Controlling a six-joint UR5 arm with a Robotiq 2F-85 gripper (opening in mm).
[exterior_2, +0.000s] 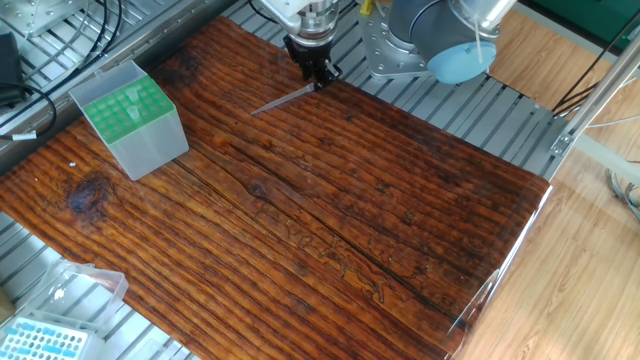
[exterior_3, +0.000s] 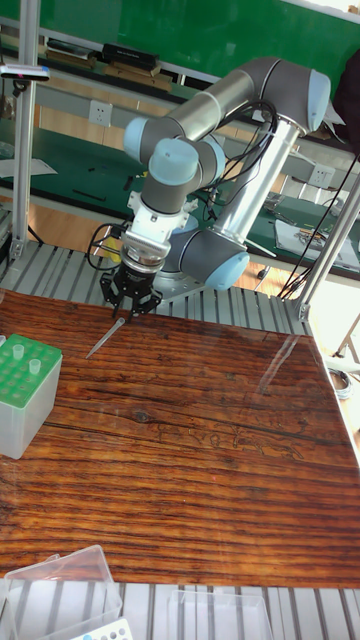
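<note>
A thin, pale, pointed stick-like tool (exterior_2: 284, 99) slants over the wooden board near its back edge, its narrow end toward the front left. In exterior view 3 the same pale tool (exterior_3: 105, 338) shows below my black gripper (exterior_3: 125, 314). From exterior view 2, the fingertips of my gripper (exterior_2: 321, 81) come right to the tool's back end. Whether the fingers are closed around that end or only beside it cannot be made out, as the dark fingers overlap there.
A clear box with a green rack top (exterior_2: 128, 108), holding two small tubes, stands on the board's left part. At the front left are an open clear lid (exterior_2: 100, 284) and a white and blue rack (exterior_2: 45, 340). The board's middle and right (exterior_2: 380, 200) are bare.
</note>
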